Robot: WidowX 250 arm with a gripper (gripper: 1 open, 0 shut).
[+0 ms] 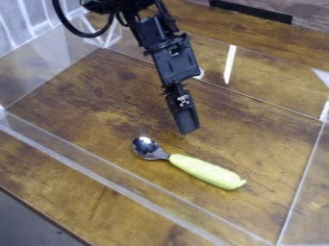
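The black robot gripper (184,120) hangs over the wooden surface in the middle of the camera view, above and behind a spoon, with nothing visible in its fingers; how far they are apart is hard to see. The spoon lies below it, its metal bowl (144,146) to the left and its pale yellow-green handle (206,171) pointing to the lower right, apart from the gripper.
Clear plastic walls (115,183) border the wooden work area (77,106). The wood left and right of the spoon is bare. A dark strip (264,14) lies at the back right, and cables loop above the arm at the top left.
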